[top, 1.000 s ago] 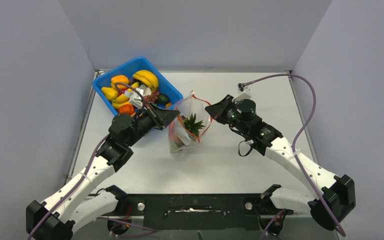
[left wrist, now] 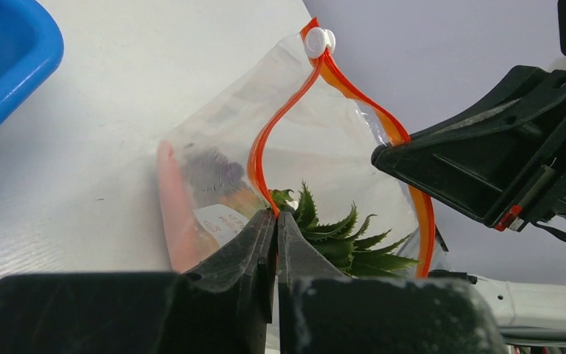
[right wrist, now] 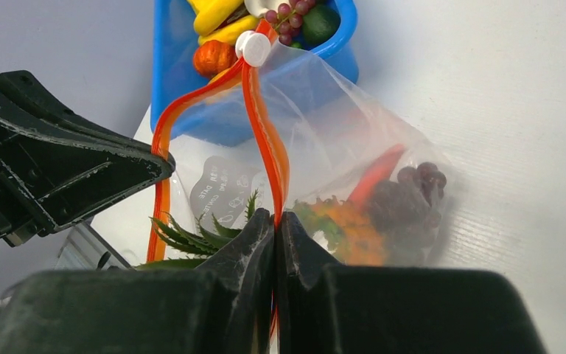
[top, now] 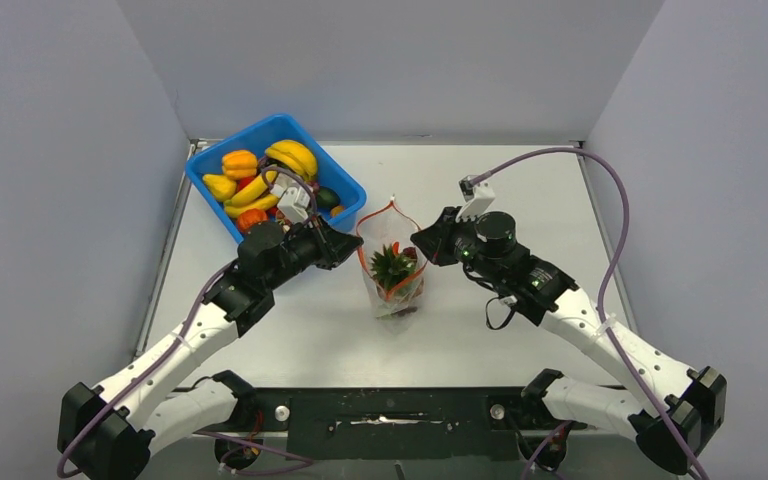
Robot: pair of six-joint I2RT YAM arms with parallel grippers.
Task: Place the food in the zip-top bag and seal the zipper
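Note:
Between my two arms a clear zip top bag (top: pixel 382 232) with an orange-red zipper hangs with its mouth open. Its white slider (right wrist: pixel 255 49) sits at the far end of the zipper. Inside are spiky green leaves (top: pixel 393 264), something orange (right wrist: pixel 361 237) and dark grapes (right wrist: pixel 421 188); plastic blurs the rest. My left gripper is shut on one zipper edge of the bag, my right gripper on the opposite edge. Both pairs of fingertips pinch the orange strip, and the opening gapes between them.
A blue bin (top: pixel 348 173) with bananas (top: pixel 292 157), peppers and other produce stands at the back left, close behind my left gripper. White table (top: pixel 520 350) lies bare to the front and right. Grey walls enclose the sides and back.
The bag has swung from left to right and hangs beneath the grippers. My left gripper has moved slightly right and down; the right one has moved slightly toward the front.

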